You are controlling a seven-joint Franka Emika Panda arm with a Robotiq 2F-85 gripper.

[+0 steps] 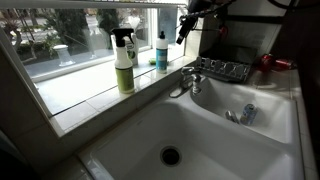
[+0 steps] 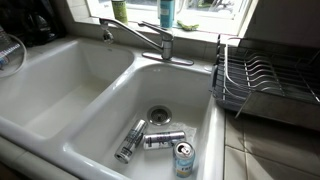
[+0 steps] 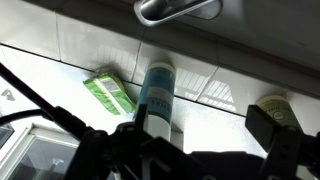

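Note:
My gripper (image 1: 184, 29) hangs in the air near the window, above and to the right of a blue bottle (image 1: 162, 52) on the sill. In the wrist view the fingers stand wide apart, and the gripper is open. Partly behind its left finger is the blue bottle (image 3: 157, 95), seen from above. A green-labelled spray bottle (image 1: 124, 68) stands farther along the sill. Near the right finger shows the round top of a pale olive container (image 3: 276, 107). Several cans lie or stand in one basin, among them an upright can (image 2: 184, 158).
A green-and-white packet or sponge (image 3: 108, 92) lies beside the blue bottle. The faucet (image 2: 165, 42) rises behind the double sink (image 1: 200, 140). A wire dish rack (image 2: 270, 75) stands on the counter. The other basin (image 2: 60, 80) is empty.

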